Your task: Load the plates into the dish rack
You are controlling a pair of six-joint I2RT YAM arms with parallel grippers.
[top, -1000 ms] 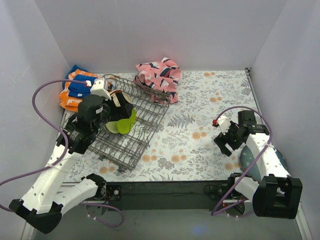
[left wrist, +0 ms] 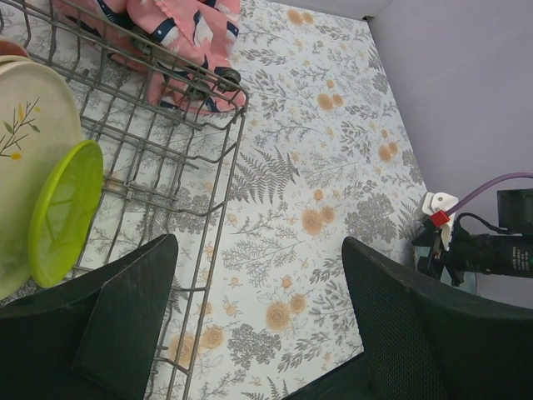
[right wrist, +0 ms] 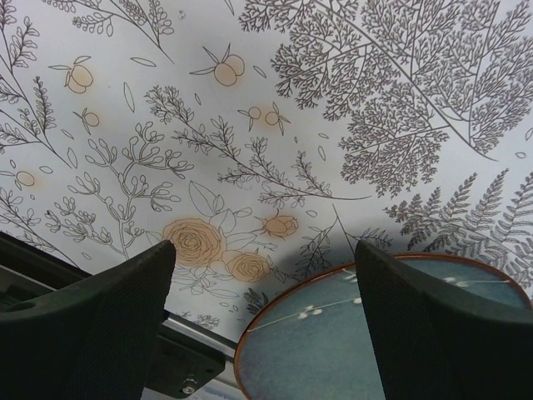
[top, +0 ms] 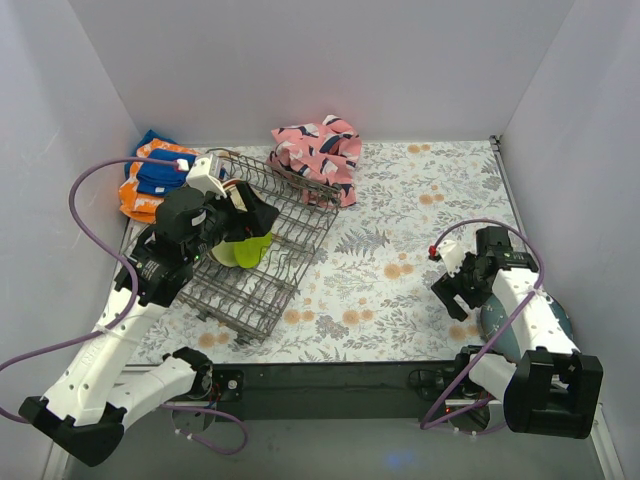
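Observation:
Over the wire dish rack (top: 275, 300) hangs my left gripper (top: 258, 212), open and empty. A green plate (left wrist: 71, 212) stands on edge in the rack, beside a cream plate (left wrist: 25, 158) with a leaf pattern; part of another rim shows behind them at the left edge. My right gripper (top: 457, 297) is open above the cloth on the right, nothing between its fingers. A blue-grey plate (right wrist: 375, 333) with a brown rim lies flat below it, partly covered by the right finger; from above, the right arm hides part of this plate (top: 555, 318).
A pink patterned cloth (top: 318, 152) is bunched against the rack's back edge. Orange and blue cloths (top: 140, 195) lie at the back left. Grey walls close in both sides and the back. The middle of the flowered tablecloth (top: 375, 270) is clear.
My left gripper has shifted slightly to the right over the rack. The right gripper has moved a little rightward and toward the front. The plates have stayed in place.

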